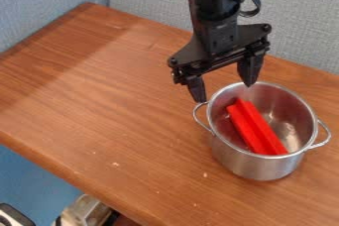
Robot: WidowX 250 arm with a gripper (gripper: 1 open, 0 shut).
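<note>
A steel pot [265, 166] with two loop handles stands on the wooden table at the right. Inside it lie red bar-shaped objects [256, 127], side by side and slanting toward the front. My black gripper [223, 81] hangs open over the pot's back rim, its fingers apart, with nothing seen between them.
The wooden table [93, 91] is clear to the left of the pot. Grey walls bound it at the back and left. A metal part [83, 212] shows below the table's near left edge.
</note>
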